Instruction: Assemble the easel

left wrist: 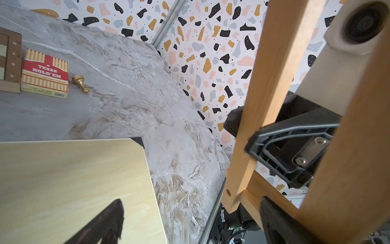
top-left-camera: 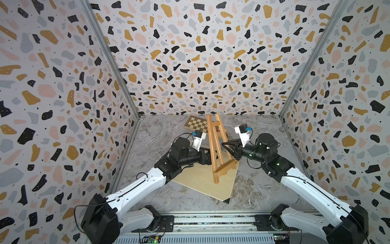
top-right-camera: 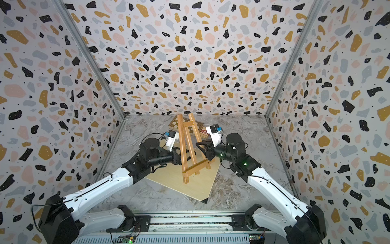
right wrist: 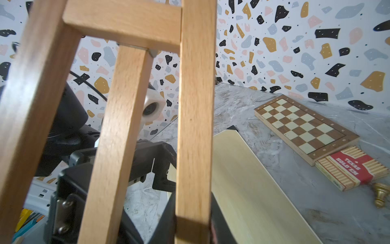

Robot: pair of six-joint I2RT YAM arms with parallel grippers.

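The wooden easel (top-left-camera: pixel 215 158) stands upright over the pale board (top-left-camera: pixel 195 183) in the middle. My right gripper (top-right-camera: pixel 201 144) is shut on its right side leg (right wrist: pixel 195 122). My left gripper is open at the easel's left, its blurred fingers on either side at the bottom of the left wrist view, with the near leg (left wrist: pixel 345 162) by its right finger. Whether that leg lies between the fingers is not clear in the top views. The middle leg (right wrist: pixel 113 142) hangs behind the top crossbar (right wrist: pixel 121 20).
At the back lie a chessboard (right wrist: pixel 304 126), a Texas Hold'em card box (right wrist: pixel 351 166) and a gold chess piece (right wrist: pixel 379 195). The marble table is clear at both sides, and the walls enclose it.
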